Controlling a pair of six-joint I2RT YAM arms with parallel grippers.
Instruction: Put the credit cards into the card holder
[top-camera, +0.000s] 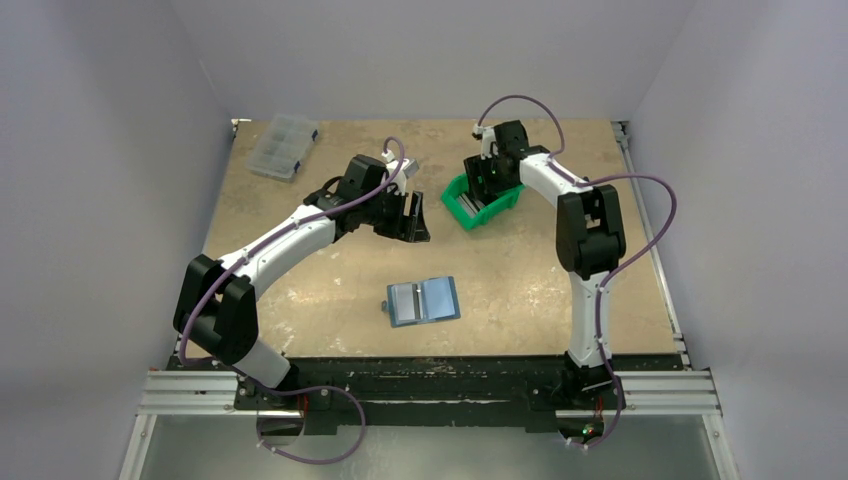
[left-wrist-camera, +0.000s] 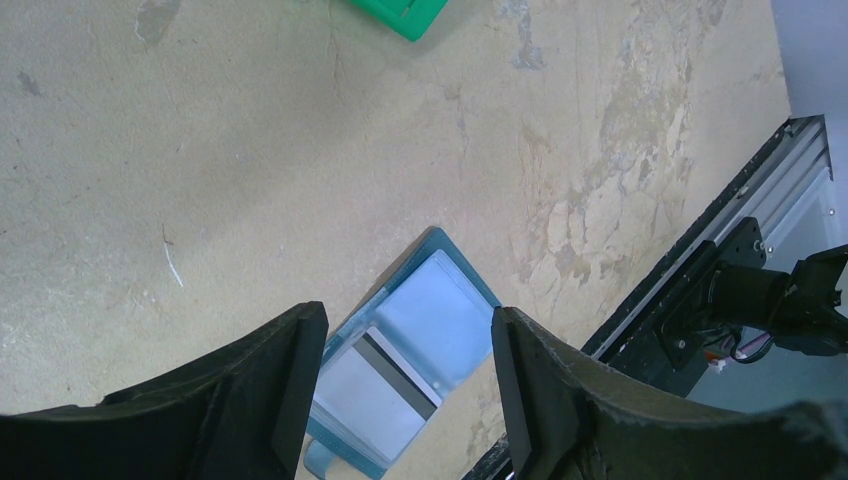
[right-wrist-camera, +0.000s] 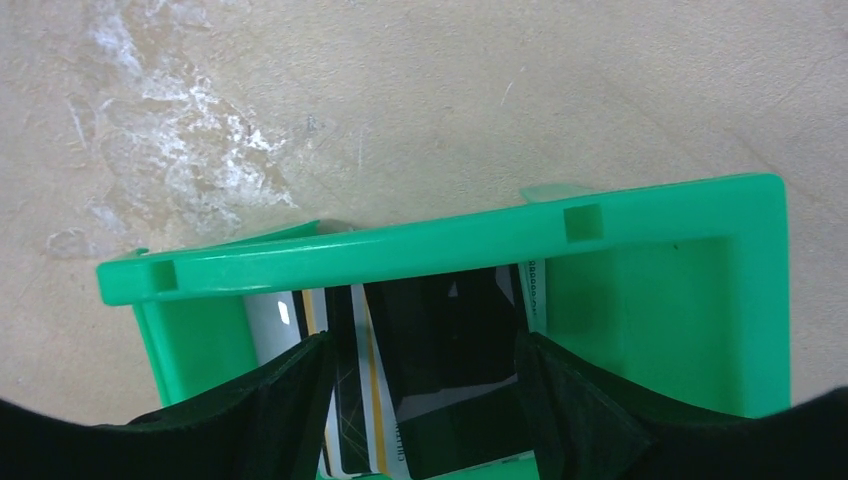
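In the top view a green bin (top-camera: 507, 203) holds several cards, and my right gripper (top-camera: 482, 178) is over it, its fingers open. The right wrist view shows a black card (right-wrist-camera: 450, 340) in the gap between the open fingers of my right gripper. Other cards with yellow and white stripes (right-wrist-camera: 372, 390) lie to its left in the green bin. The blue card holder (top-camera: 422, 300) lies open near the table's front. Behind it, my left gripper (top-camera: 414, 217) hangs open and empty. Both halves of the holder (left-wrist-camera: 437, 322) appear in the left wrist view.
A clear plastic box (top-camera: 283, 147) rests at the back left. Bare table (top-camera: 500, 270) lies between the bin and the card holder. The right part of the bin (right-wrist-camera: 650, 320) is empty in the right wrist view.
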